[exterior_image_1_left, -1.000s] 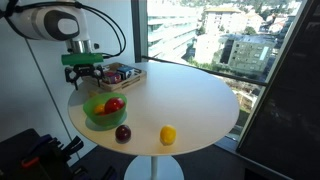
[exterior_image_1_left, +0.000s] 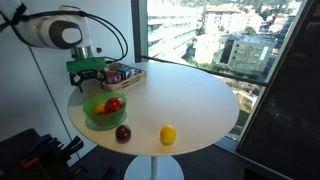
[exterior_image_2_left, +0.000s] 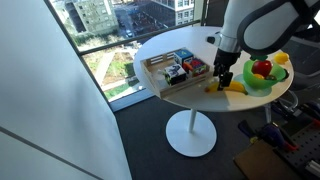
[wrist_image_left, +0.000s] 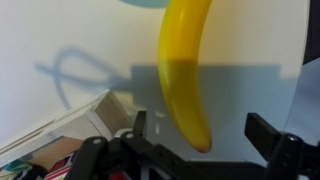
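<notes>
A yellow banana (wrist_image_left: 181, 70) lies on the white table, running from the top of the wrist view down to between my fingers. My gripper is open above its near end, one finger on either side and gaps to both. From the second exterior view, the gripper (exterior_image_2_left: 222, 82) is low over the table at the left end of the banana (exterior_image_2_left: 236, 87). Whether the fingers touch the table cannot be told. A green bowl (exterior_image_1_left: 91, 113) holding red and orange or yellow fruit stands close by.
A wooden box (exterior_image_2_left: 158, 78) with several packages sits beside the gripper, its corner near the left finger in the wrist view. A dark round fruit (exterior_image_1_left: 123, 133) and a yellow fruit (exterior_image_1_left: 168, 134) rest near the table's front edge. The table's middle (exterior_image_1_left: 180, 95) is clear.
My gripper has come down slightly and shifted a little to the right in the first exterior view. The bowl and the loose fruit have stayed in place.
</notes>
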